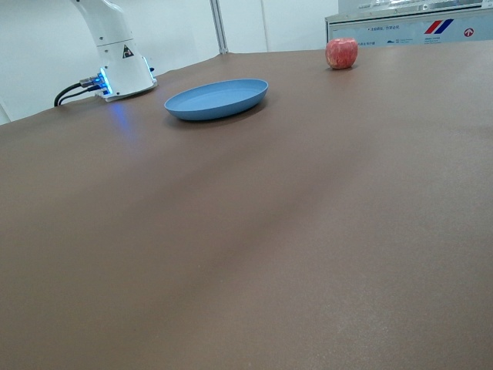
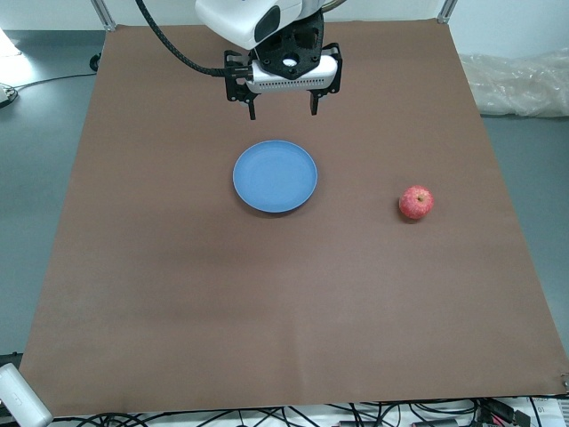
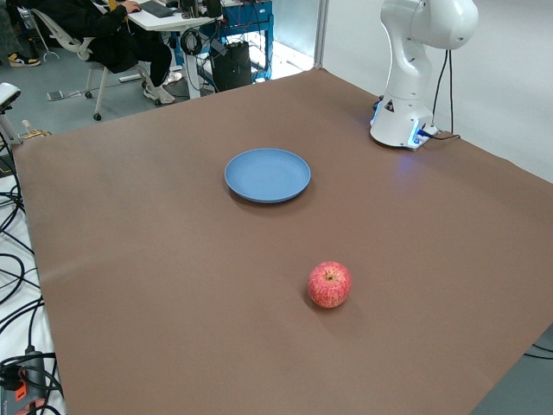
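A round blue plate [image 2: 275,175] [image 1: 216,99] [image 3: 267,175] lies on the brown table. A red apple [image 2: 416,202] [image 1: 341,53] [image 3: 329,284] stands apart from the plate, to its right in the left view and nearer the camera in the right view. My gripper [image 2: 283,105] hangs at the top of the left view, beyond the plate, its two dark fingers apart with nothing seen between them. In the top and right views only the white arm shows, and the gripper is out of frame.
The brown tabletop [image 2: 293,311] is otherwise clear. Cables [image 3: 17,294] run along one edge outside it. A person [image 3: 108,39] sits at a desk in the background of the right view. Clear plastic sheeting [image 2: 516,84] lies beside the table in the left view.
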